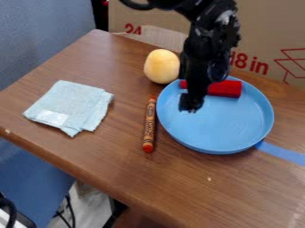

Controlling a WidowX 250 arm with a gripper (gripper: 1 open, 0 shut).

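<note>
My black gripper (191,98) hangs over the left back of the blue plate (220,131), its lower tip low over the plate. Whether its fingers are open or shut is unclear against the dark arm. A red object (224,89) lies at the back of the plate, partly hidden by the gripper. A yellow rounded object (160,67) stands behind the plate on the left. An orange stick with a red end (150,126) lies just left of the plate. A folded light blue cloth (70,106) lies at the left.
A cardboard box (269,49) stands along the back. Blue tape (283,152) runs right from the plate. The wooden table (143,187) is clear at the front; its edge runs along the left.
</note>
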